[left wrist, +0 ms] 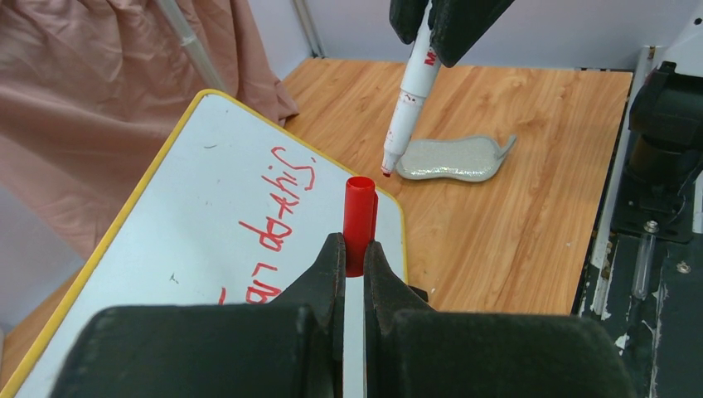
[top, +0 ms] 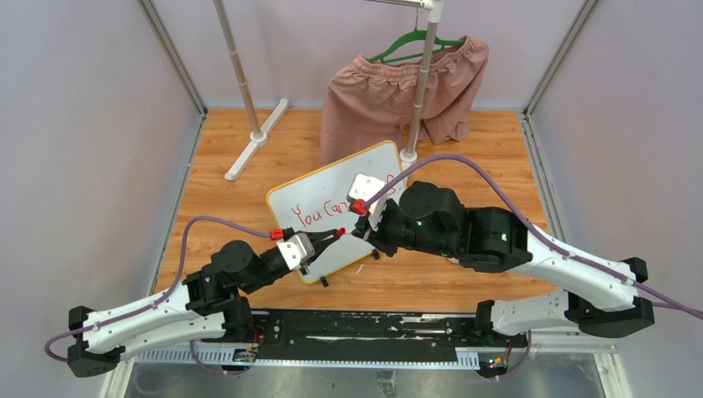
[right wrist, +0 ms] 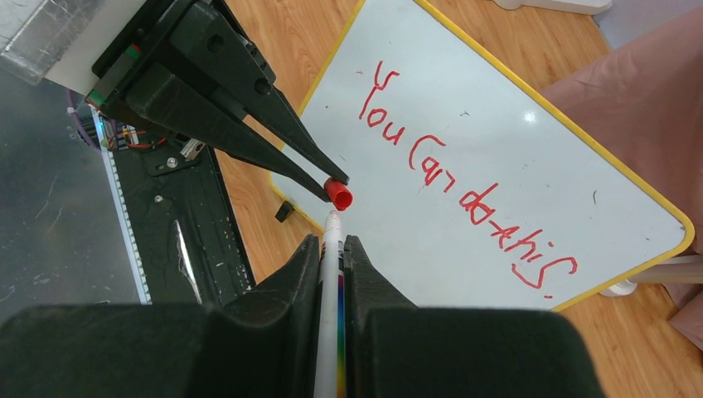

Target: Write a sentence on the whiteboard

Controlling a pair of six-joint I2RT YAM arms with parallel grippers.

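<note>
A white whiteboard (top: 332, 178) with a yellow edge lies on the wooden surface, bearing red handwriting (right wrist: 456, 182) that reads roughly "You Can do this". My left gripper is shut on a red marker cap, whose open end faces the marker in the right wrist view. The white marker (left wrist: 408, 112) hangs with its red tip bare, and my right gripper is shut on its barrel. Marker tip and cap are close together but apart, above the board's lower edge. In the top view my right gripper (top: 361, 233) partly hides the writing.
A glittery grey pouch-like item (left wrist: 454, 159) lies on the wood beyond the board. Pink shorts (top: 406, 91) hang from a rack at the back, with a white rack foot (top: 257, 139) to the left. Bare wood (top: 224, 215) shows left of the board.
</note>
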